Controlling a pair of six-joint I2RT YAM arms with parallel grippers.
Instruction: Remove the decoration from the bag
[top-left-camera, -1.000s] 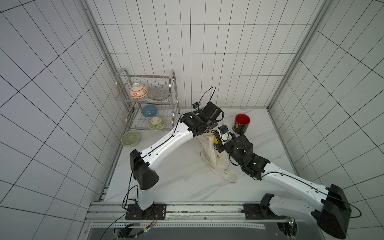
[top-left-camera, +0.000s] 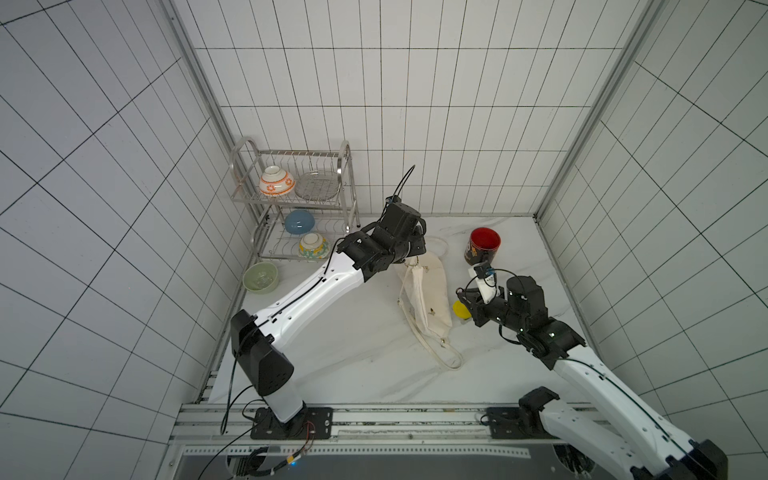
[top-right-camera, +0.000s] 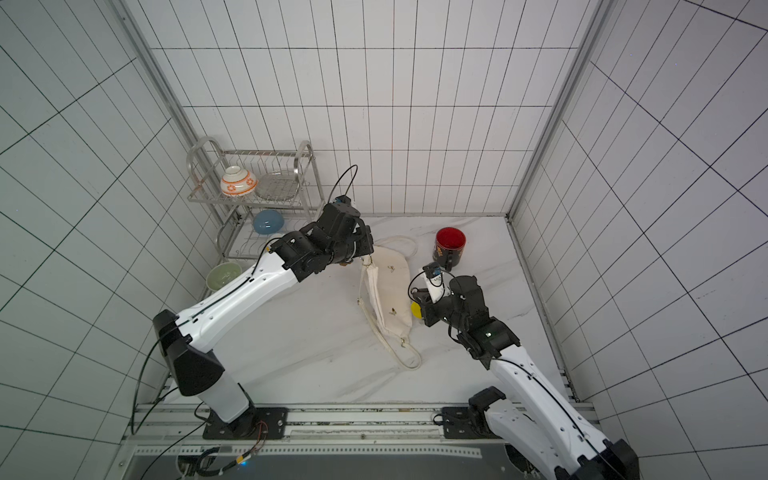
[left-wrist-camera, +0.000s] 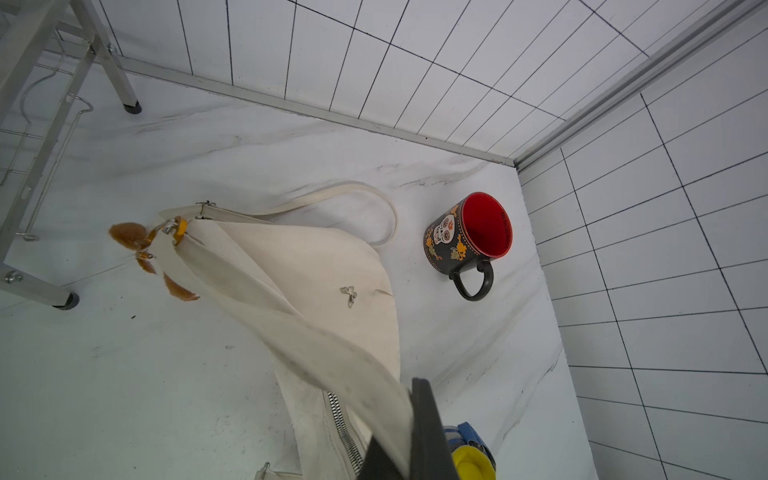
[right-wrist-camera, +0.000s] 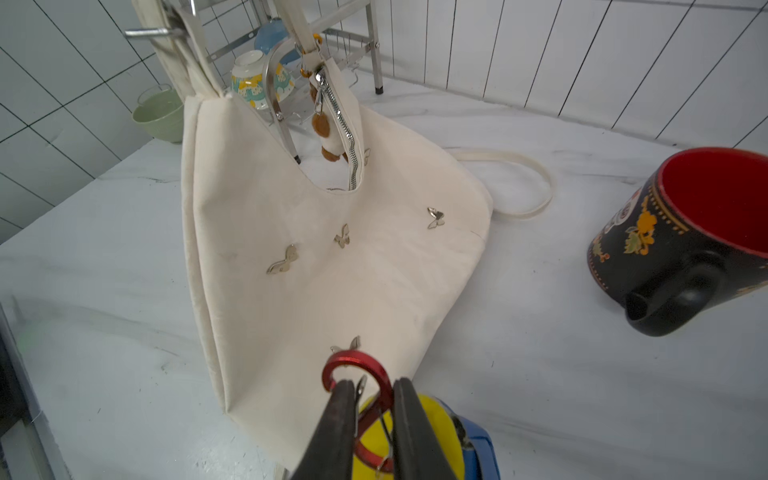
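Observation:
The cream bag (top-left-camera: 436, 300) with metal butterflies is on the table, its top drawn up by the strap (left-wrist-camera: 320, 348). My left gripper is shut on that strap. In the right wrist view, a red S-shaped hook (right-wrist-camera: 357, 360) lies between the fingertips of my right gripper, with a visible gap between its fingers. Behind the hook shows the yellow-and-blue decoration (right-wrist-camera: 472, 440), just right of the bag; the fingers hide part of it. Whether it touches the table is unclear. A furry brown charm (left-wrist-camera: 129, 235) is at the bag's far-left end.
A black mug (top-left-camera: 482, 244) with a red inside stands behind my right gripper. At back left is a metal dish rack (top-left-camera: 292, 200) with bowls, and a green bowl (top-left-camera: 261, 277) sits beside it. The front table is clear.
My right gripper and the yellow decoration have moved right and toward the front, from over the bag to beside it. My left gripper has shifted a little left.

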